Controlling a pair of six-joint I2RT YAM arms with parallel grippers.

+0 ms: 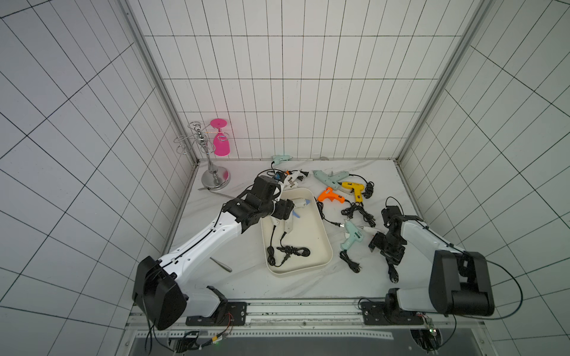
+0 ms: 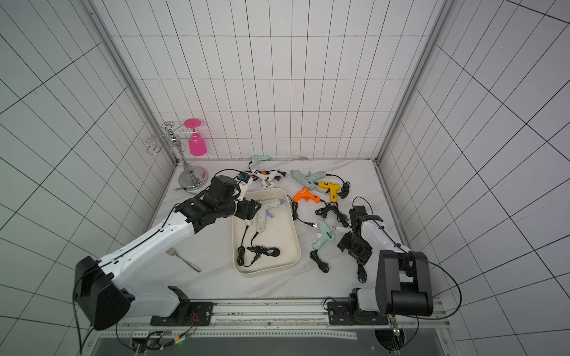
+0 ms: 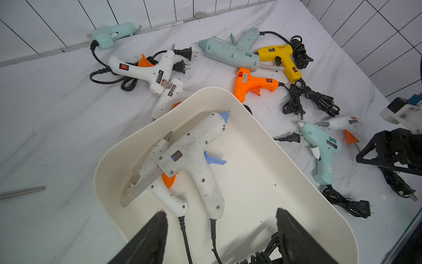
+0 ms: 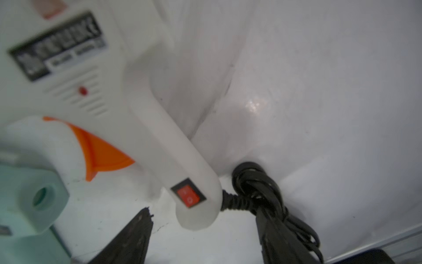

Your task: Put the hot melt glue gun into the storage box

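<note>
The cream storage box (image 1: 326,249) holds two white glue guns: a large one (image 3: 204,184) with a blue trigger, lying across a smaller one (image 3: 169,195) with an orange trigger. Over the box's far left part my left gripper is open and empty. My right gripper, open too, hangs low over another white glue gun (image 4: 149,118) on the table at right. The end of that gun's handle, with a red switch, and part of its black cord lie between the spread fingers; no grip on them shows.
A mint glue gun (image 1: 351,235) lies between box and right gripper. Orange (image 1: 329,194), yellow (image 1: 354,188) and large green (image 1: 328,179) guns lie behind right, with cords. White guns (image 3: 145,72) and a small mint gun (image 3: 115,34) are behind the box. A metal rack (image 1: 213,176) stands back left.
</note>
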